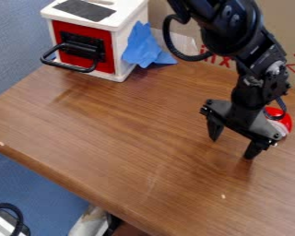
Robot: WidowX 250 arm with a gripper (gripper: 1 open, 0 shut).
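My black gripper (231, 140) is low over the wooden table at the right, its fingers open and pointing down, with nothing visible between them. A red object (282, 121), partly hidden by the gripper, lies just behind it at the right edge; I cannot tell what it is.
A white box (119, 41) with a red front and black handle stands at the back left, a blue cloth (147, 49) beside it. The table (107, 147) is clear in the middle and left. A cardboard piece with red lettering is at the back right.
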